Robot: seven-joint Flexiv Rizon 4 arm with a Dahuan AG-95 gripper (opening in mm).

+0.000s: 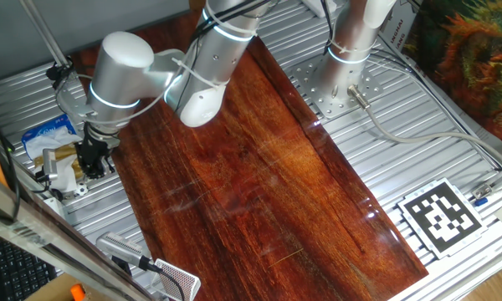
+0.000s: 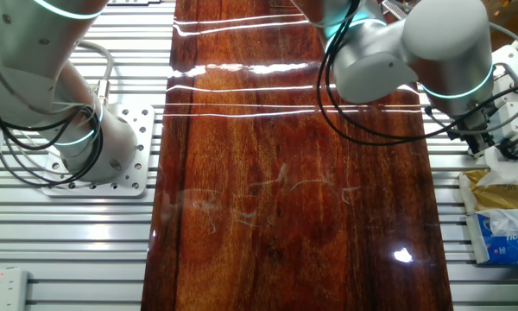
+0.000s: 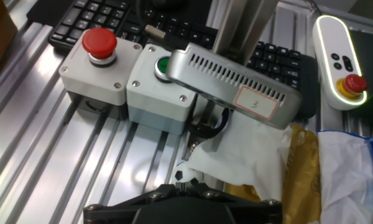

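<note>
At the bottom of the wrist view my gripper is shut, its black fingers together, with nothing visible between them. In exterior view 1 the gripper (image 1: 98, 167) hangs beyond the left edge of the wooden board, beside the tissue packs. A gold pack (image 3: 300, 177) with a white tissue (image 3: 252, 152) spreading from it lies ahead and to the right of the fingers. Next to it is a blue-and-white pack (image 1: 46, 132). In exterior view 2 these packs show at the right, and the fingertips are hard to make out.
A grey camera (image 3: 236, 84) on a metal post stands close in front of the gripper. Beyond the fingers are a red-button box (image 3: 102, 74), a green-button box (image 3: 160, 87) and a keyboard (image 3: 273, 62). The wooden board (image 1: 234, 184) is bare.
</note>
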